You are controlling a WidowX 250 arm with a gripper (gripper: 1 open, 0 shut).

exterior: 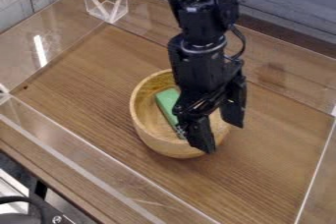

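Note:
My black gripper (207,118) is open over a round tan bowl (144,102) in the centre, its fingers reaching down at the bowl's right part and front. A green block (167,104) lies in the bowl, partly hidden behind the gripper's left side. I cannot tell whether a finger touches the block or the bowl.
A clear acrylic holder (105,2) stands at the back left. The wooden tabletop (79,90) is free to the left, right and front of the bowl. Black cables lie at the lower left corner, and a raised edge runs along the back.

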